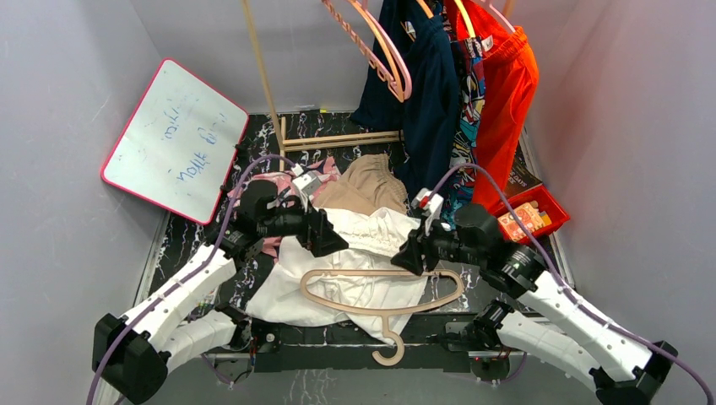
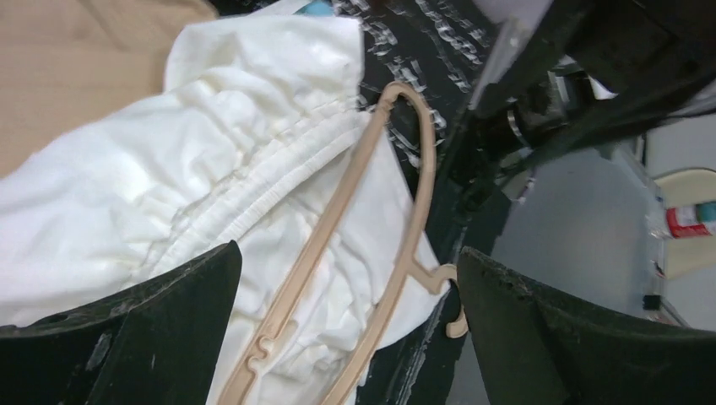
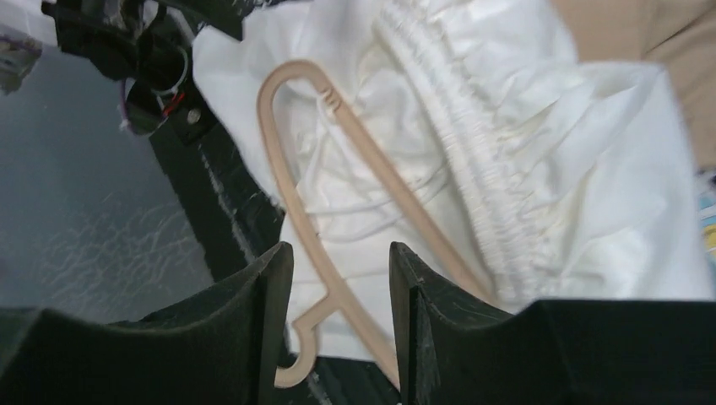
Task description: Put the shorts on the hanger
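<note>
White shorts [image 1: 283, 291] lie spread on the dark marbled table, their gathered waistband [image 2: 262, 198] toward the back. Across them rests a beige hanger [image 1: 384, 311], its hook [image 1: 389, 358] pointing to the table's front edge. My left gripper [image 1: 338, 246] is above the shorts behind the hanger's left part, open wide and empty. At the hanger's right part, my right gripper [image 1: 415, 263] hovers just over the long bar in the top view. Its fingers [image 3: 272, 291] stand part way apart, and the hanger [image 3: 291, 198] passes below them, apparently not gripped.
Tan shorts [image 1: 366, 184] and a pink garment [image 1: 329, 172] lie behind the white shorts. Clothes such as orange shorts [image 1: 509, 110] and empty pink hangers [image 1: 397, 63] hang at the back. A whiteboard [image 1: 177, 139] leans at left; a red basket [image 1: 553, 211] stands at right.
</note>
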